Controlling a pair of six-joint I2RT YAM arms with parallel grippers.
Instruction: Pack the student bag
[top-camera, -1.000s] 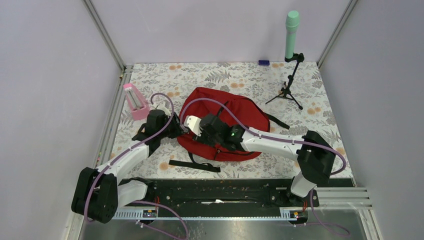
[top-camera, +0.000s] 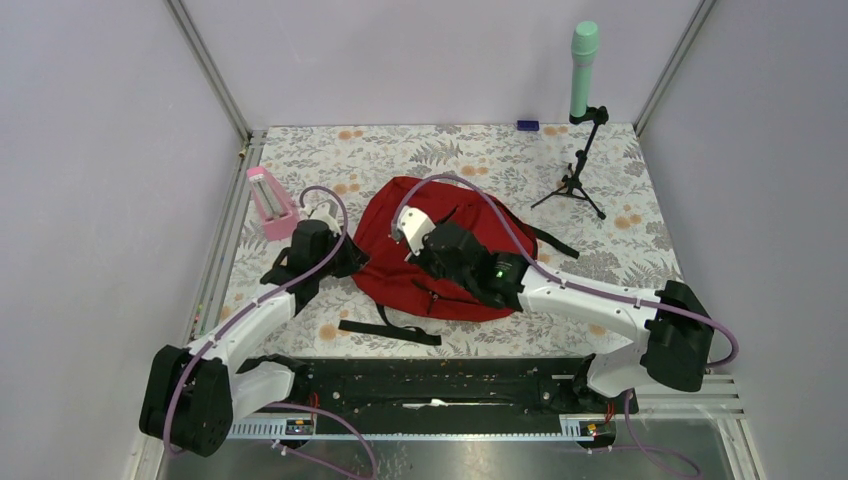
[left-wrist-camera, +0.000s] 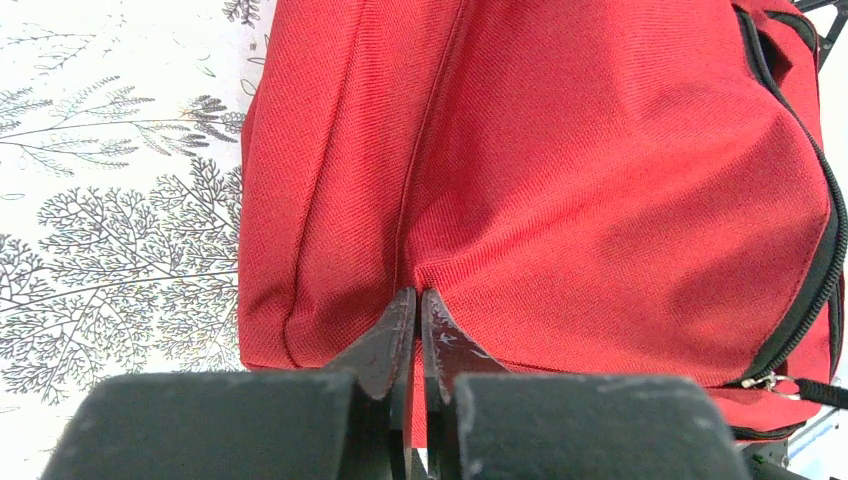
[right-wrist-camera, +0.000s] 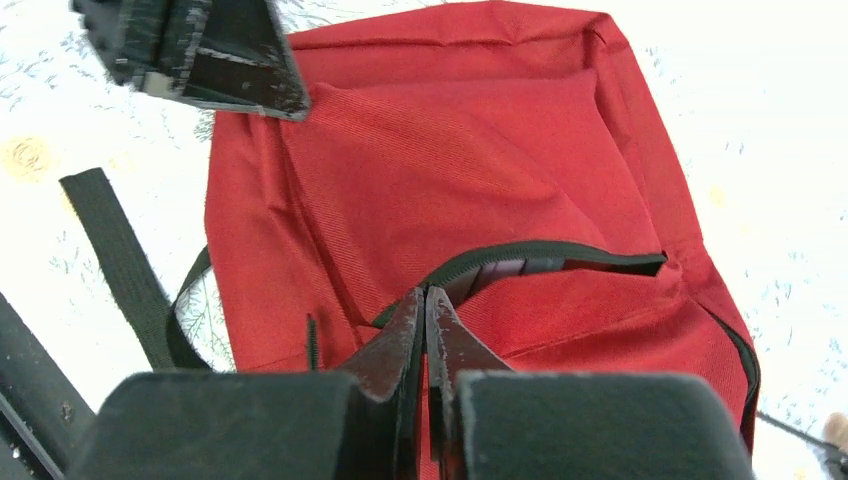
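A red backpack (top-camera: 385, 215) lies flat in the middle of the table. Its black zipper edge (right-wrist-camera: 560, 250) borders a narrow gap, with something greyish inside (right-wrist-camera: 505, 268). My left gripper (top-camera: 362, 264) is shut at the bag's left side; in the left wrist view its fingertips (left-wrist-camera: 405, 305) meet against creased red fabric, no object showing between them. Over the bag's middle, my right gripper (top-camera: 409, 260) is also shut. Its fingertips (right-wrist-camera: 415, 305) touch beside the zipper edge; whether the thin edge is pinched cannot be told. The left gripper also appears in the right wrist view.
A pink holder with pale sticks (top-camera: 273, 205) stands at the left edge. Far right, a black tripod (top-camera: 572, 182) carries a mint-green cylinder (top-camera: 583, 65). A small dark blue block (top-camera: 527, 126) lies at the back. A black strap (top-camera: 390, 332) stretches in front of the bag.
My right gripper has moved right and slightly back, away from the left gripper, over the bag's middle. The left arm has shifted only slightly; the bag stays in place.
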